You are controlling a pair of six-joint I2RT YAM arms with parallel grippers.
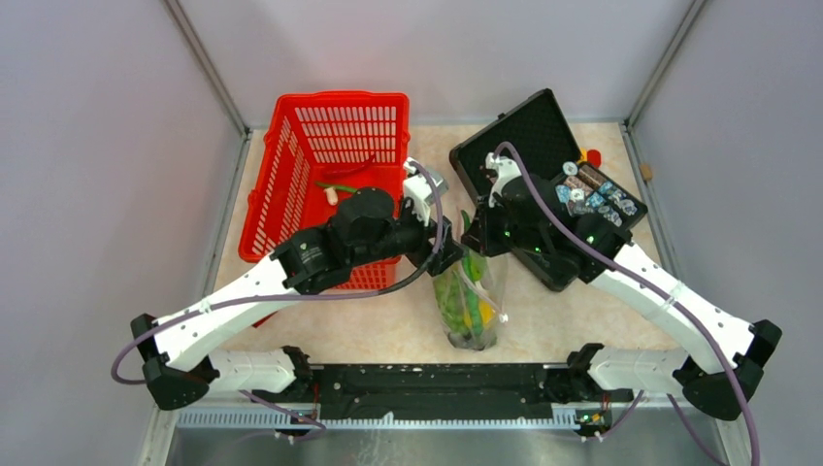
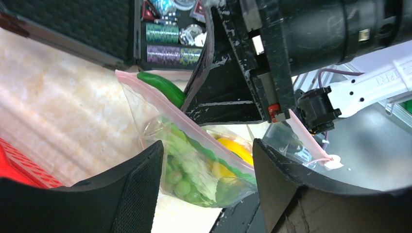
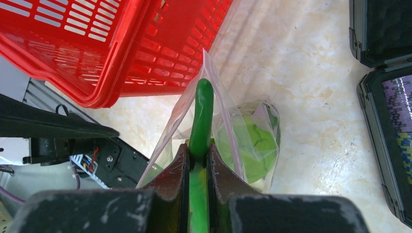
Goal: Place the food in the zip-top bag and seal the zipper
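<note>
A clear zip-top bag [image 1: 451, 306] with a pinkish zipper rim stands in the middle of the table, its mouth apart. Green grapes [image 2: 182, 188], a yellow item [image 2: 235, 148] and other green food show through its film. My right gripper is shut on a long green pepper [image 3: 202, 114], which stands within the bag's mouth between the two rims. In the left wrist view, the open left gripper has its fingers on either side of the bag's near wall; whether they touch the film I cannot tell.
A red basket [image 1: 254, 209] at the back left holds a few more food pieces, among them a pale one [image 1: 331, 196]. Behind the right arm lies an open black case [image 1: 524, 131]. Bare table shows in front of the basket.
</note>
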